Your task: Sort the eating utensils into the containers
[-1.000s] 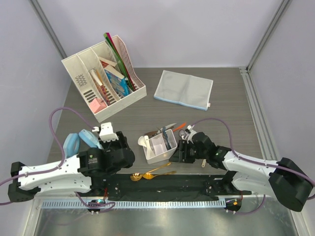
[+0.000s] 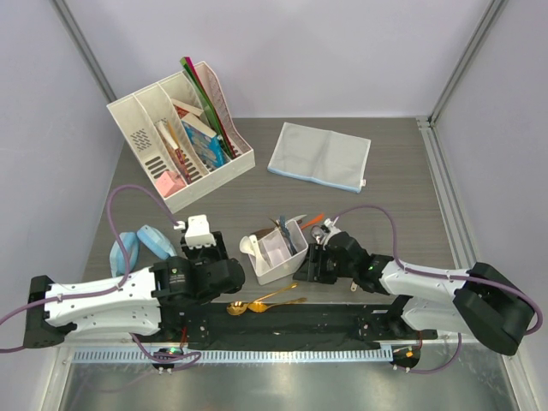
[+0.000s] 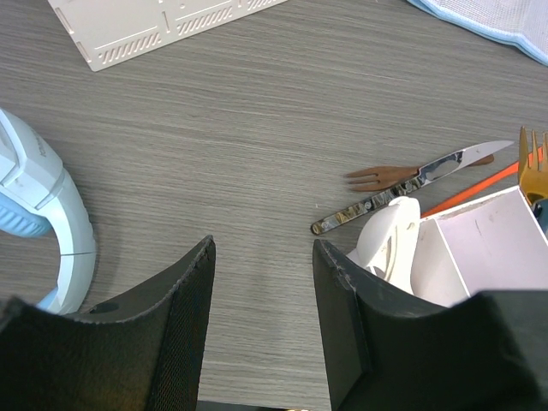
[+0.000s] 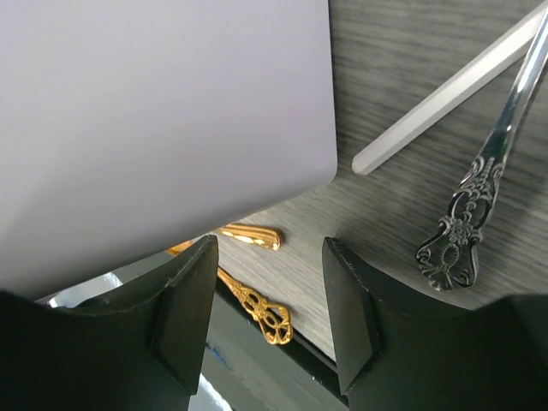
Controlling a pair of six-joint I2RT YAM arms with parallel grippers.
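Observation:
A white divided container [image 2: 272, 271] holds white spoons [image 3: 390, 231] and other cutlery. A knife [image 3: 368, 201], wooden fork [image 3: 377, 178] and orange utensil [image 3: 462, 197] lie behind it. Gold utensils [image 2: 261, 306] lie in front. My left gripper is open over bare table, left of the container. My right gripper stands open low by the container's wall [image 4: 214, 111], with a silver handle [image 4: 458, 240] and a white stick [image 4: 428, 116] to its right and gold handles below it.
A large white organizer [image 2: 178, 193] with boxes stands at the back left, a folded cloth [image 2: 317, 154] at the back right. Blue items [image 2: 128, 253] lie at the left. The table's middle behind the container is clear.
My left arm has moved slightly right in the top view. The right arm has shifted only slightly.

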